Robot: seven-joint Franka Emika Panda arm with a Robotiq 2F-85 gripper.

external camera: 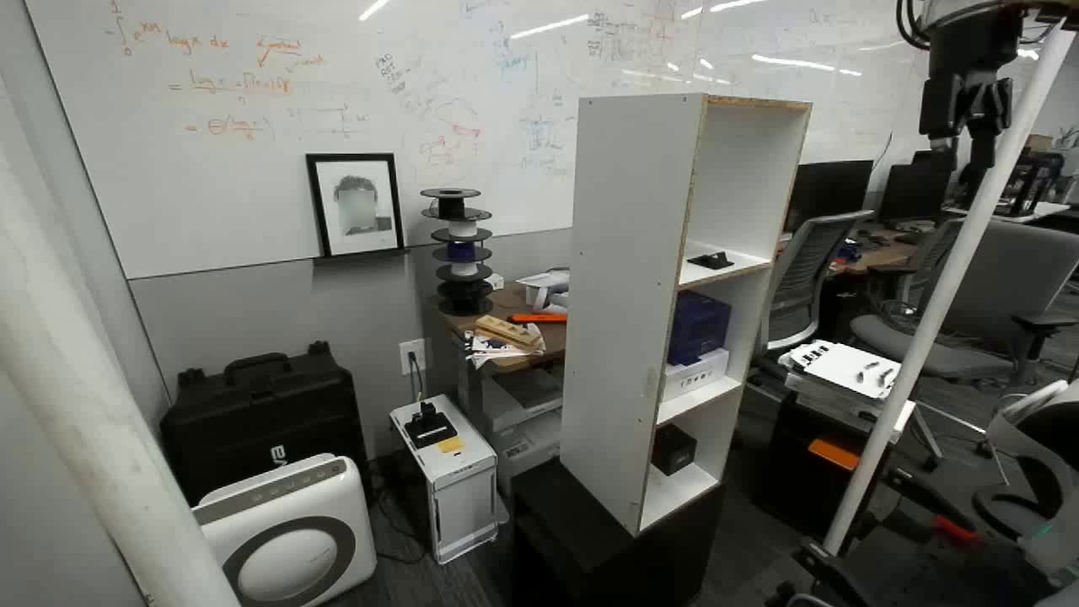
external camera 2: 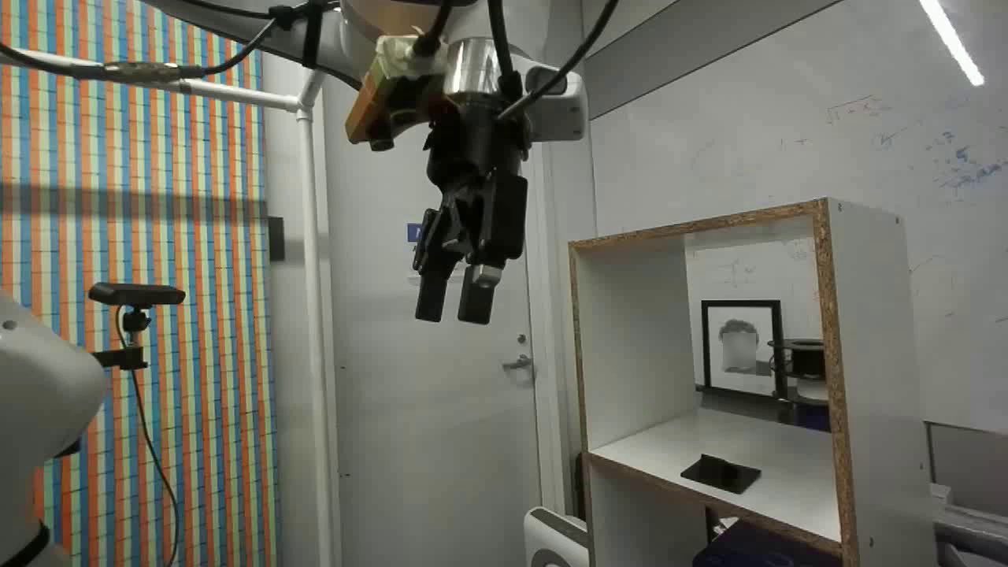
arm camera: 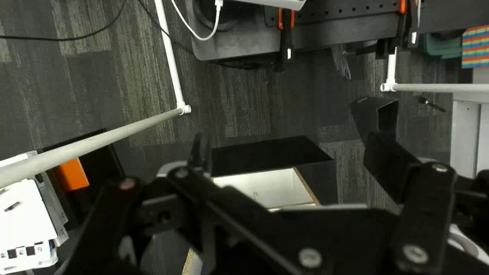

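My gripper point(external camera 2: 454, 307) hangs pointing down, open, with nothing between its fingers. In exterior view 1 the gripper point(external camera: 966, 160) is at the upper right, well apart from the white shelf unit point(external camera: 632, 303). The same shelf point(external camera 2: 704, 430) stands to the right of and below the gripper in the other exterior view. A small black object point(external camera 2: 720, 473) lies on its top compartment's floor; exterior view 1 shows this black object point(external camera: 711, 260) too. From the wrist, the dark fingers point(arm camera: 387, 169) spread wide over the shelf's pale interior point(arm camera: 270, 185) and the floor.
Lower compartments hold a dark blue box point(external camera: 698, 325) on a white box point(external camera: 695, 374), and a black box point(external camera: 673, 448). White frame poles point(external camera: 951, 283) stand near the arm. A framed portrait point(external camera: 355, 206) leans against the whiteboard. Open air surrounds the gripper.
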